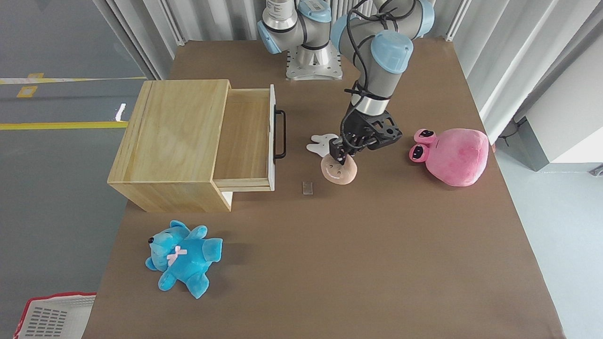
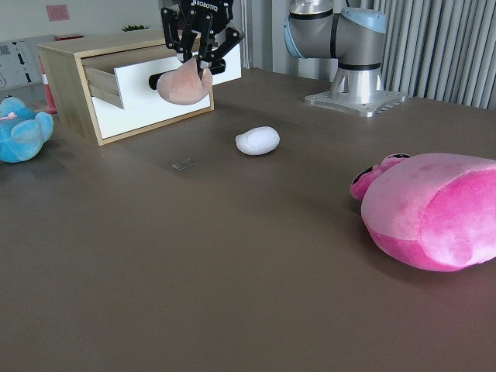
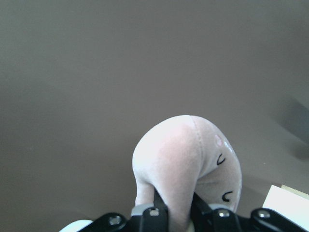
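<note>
A pale pink plush toy with a stitched face hangs from my gripper, which is shut on it; the fingers grip its lower part in the wrist view. It is raised off the table, in front of the open drawer of the wooden cabinet in the left view, and just right of it in the front view. A white bunny plush lies on the table, partly behind my gripper in the front view.
A big pink plush lies at the right, a blue bear at the lower left. A small clear piece lies mid-table. My arm stands at the back. The front of the table is mostly clear.
</note>
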